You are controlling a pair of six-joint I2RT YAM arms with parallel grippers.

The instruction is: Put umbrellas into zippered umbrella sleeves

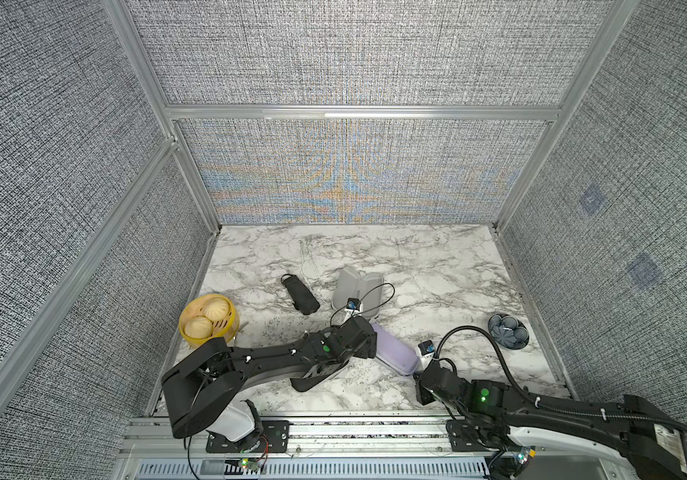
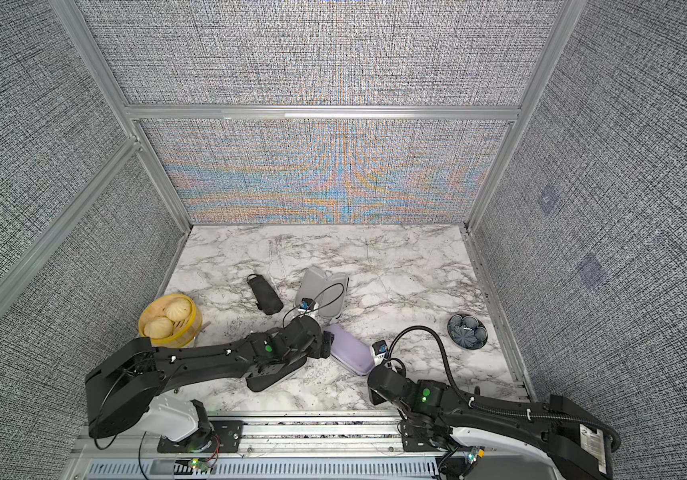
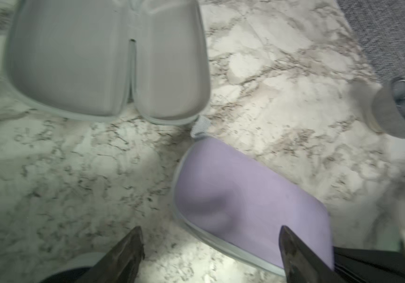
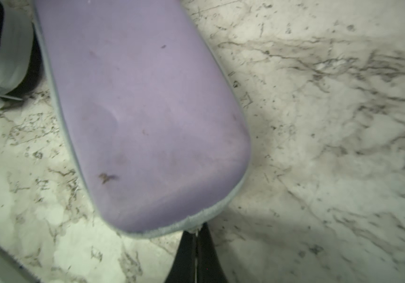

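Note:
A lilac zippered sleeve lies closed at the front centre, angled toward the right. My right gripper is shut at the pale zipper seam on its near end; whether anything thin is between the fingers is hard to see. My left gripper stands open over the left end of the lilac sleeve, nothing held. Behind, a grey sleeve lies spread open and empty. To its left lies a black folded umbrella with a wrist loop.
A bamboo steamer with buns sits at the left edge, a dish of dark cups at the right. The back of the marble table is clear.

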